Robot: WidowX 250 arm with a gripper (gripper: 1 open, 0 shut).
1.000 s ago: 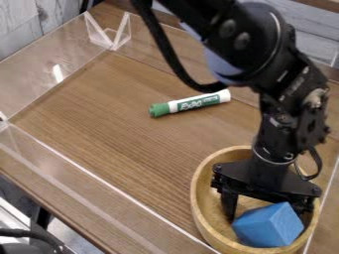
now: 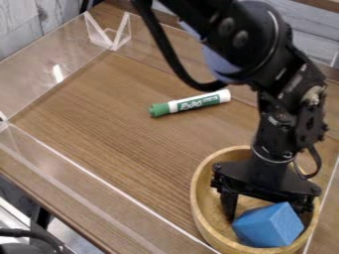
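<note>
A tan bowl (image 2: pixel 208 208) sits at the lower right of the camera view, with a blue block (image 2: pixel 269 225) lying tilted inside it. My black gripper (image 2: pixel 265 198) is lowered into the bowl just behind the block, open, its fingertips partly hidden by the block and the bowl. Whether it touches the block I cannot tell.
A green and white marker (image 2: pixel 189 103) lies on the wooden table (image 2: pixel 106 129) above the bowl. Clear panels (image 2: pixel 34 79) edge the table at the left. The middle and left of the tabletop are clear.
</note>
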